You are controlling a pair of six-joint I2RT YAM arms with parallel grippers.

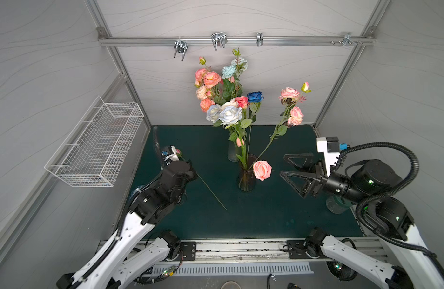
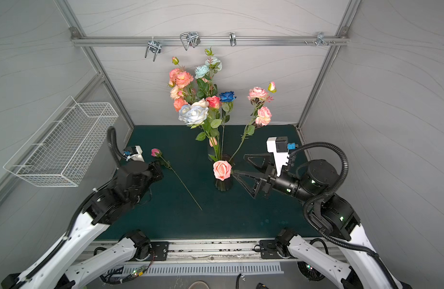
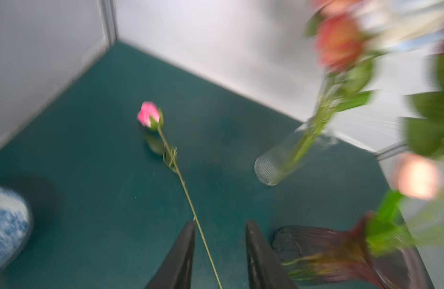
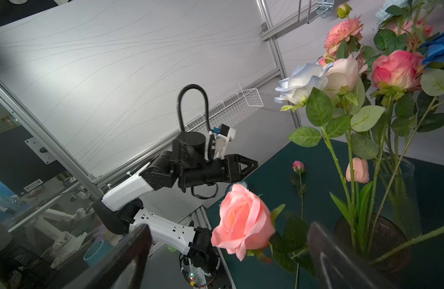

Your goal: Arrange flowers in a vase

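The brown glass vase (image 1: 246,179) stands mid-table with several stems in it. A large pink rose (image 1: 262,170) leans low from its mouth, and a branch of pale pink flowers (image 1: 295,115) leans right. My right gripper (image 1: 284,165) is open just right of that low rose; the rose shows between its fingers in the right wrist view, without visible contact. A single pink rosebud (image 3: 148,114) lies on the table, its thin stem (image 2: 187,188) pointing toward the front. My left gripper hovers above the table, fingers apart and nothing gripped.
Behind the brown vase, a clear glass vase (image 3: 279,156) holds more flowers. A blue-and-white dish (image 3: 7,226) rests at the left. Under the right arm stands a clear glass container (image 1: 336,204). A wire basket (image 1: 96,149) hangs on the left wall. The front middle is bare.
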